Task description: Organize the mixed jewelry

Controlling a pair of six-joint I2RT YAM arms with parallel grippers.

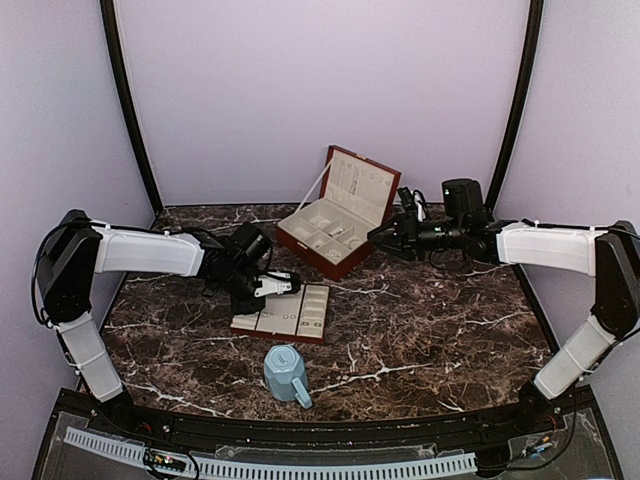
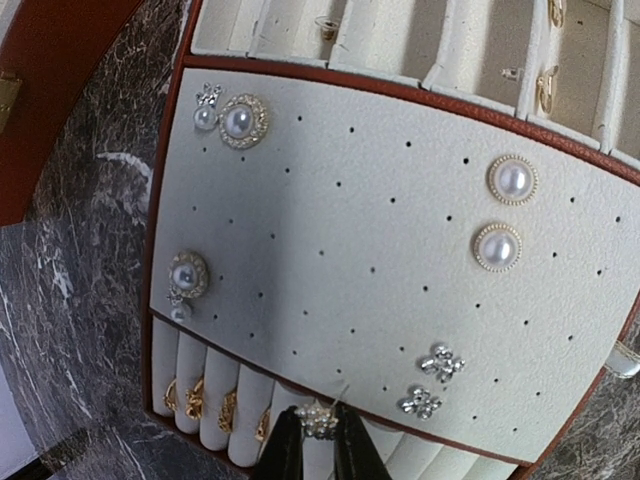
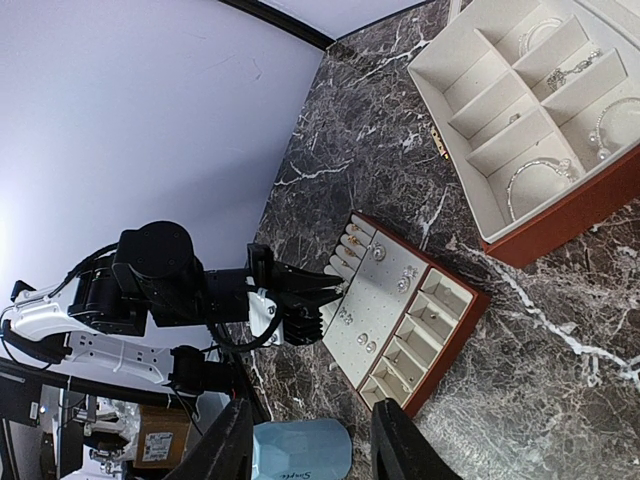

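Observation:
In the left wrist view my left gripper is shut on a small silvery flower-shaped earring [image 2: 318,418], its thin post pointing up. It is over the ring rolls of the jewelry tray [image 2: 325,265], close to the earring panel's edge. Pearl studs [image 2: 513,180], pearl-and-crystal earrings [image 2: 240,122] and silver flower studs [image 2: 441,362] are set on that panel. Gold rings [image 2: 195,398] sit between the rolls. My right gripper stands open and empty, above the table right of the jewelry box [image 1: 325,235].
The jewelry box stands with its lid [image 1: 358,188] raised, bracelets [image 3: 540,180] in its compartments. A blue mug [image 1: 285,373] is just in front of the tray. The table's right side [image 1: 450,335] is clear.

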